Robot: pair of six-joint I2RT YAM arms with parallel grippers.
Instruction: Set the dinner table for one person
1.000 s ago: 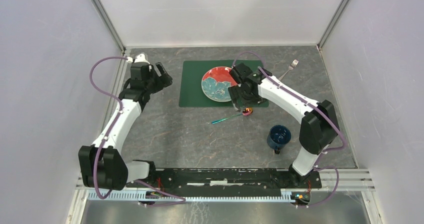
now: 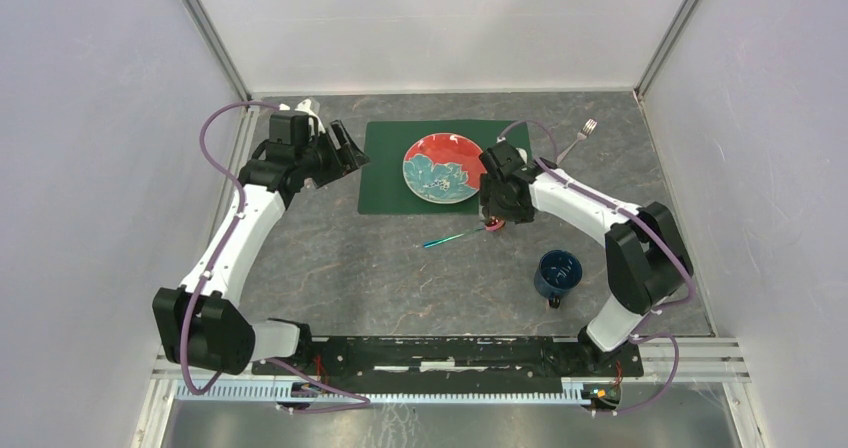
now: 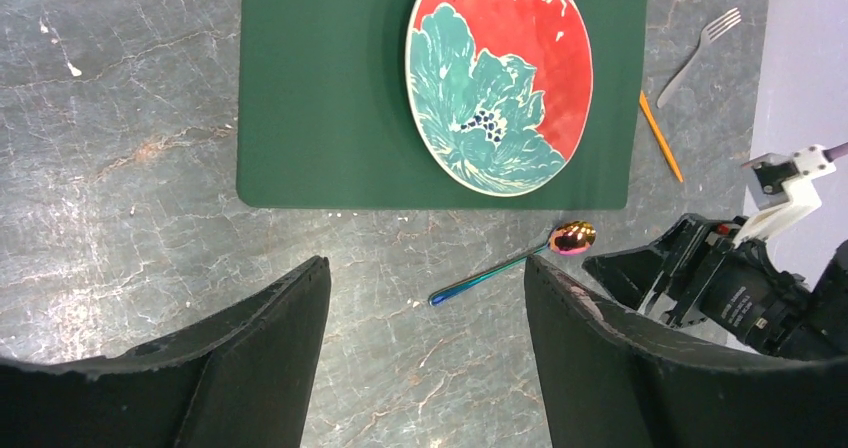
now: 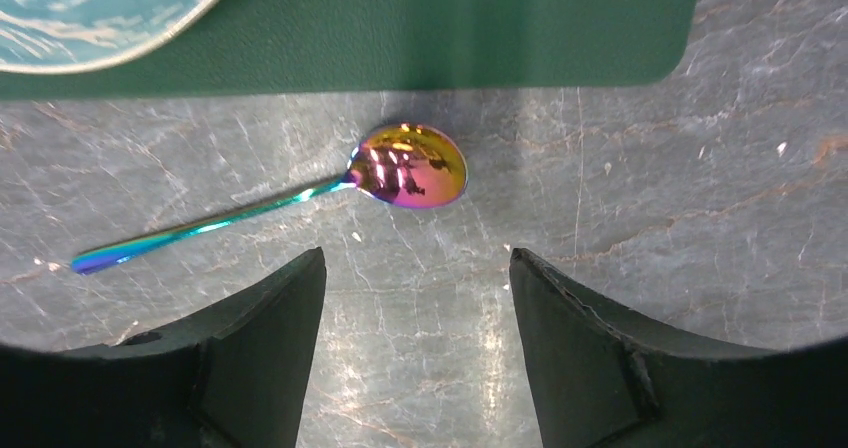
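A red plate with a teal flower (image 2: 441, 168) rests on the green placemat (image 2: 385, 168). Just off the mat's near edge lies an iridescent spoon (image 4: 410, 166), its handle (image 4: 190, 230) slanting toward the left. Over the spoon's bowl hovers my right gripper, open and empty, with the spoon lying beyond its fingertips. My left gripper (image 2: 358, 148) stands open near the mat's left edge, nothing between its fingers. At the far right a silver fork (image 3: 700, 56) lies beside a slim orange stick.
A dark blue mug (image 2: 557, 274) stands at the front right, its handle toward the near edge. White walls enclose both sides and the back. The grey table (image 2: 330, 278) is clear at the left and front middle.
My left gripper has moved right, toward the mat. My right gripper has moved nearer the spoon's bowl and slightly right. Plate, spoon and mug have stayed in place.
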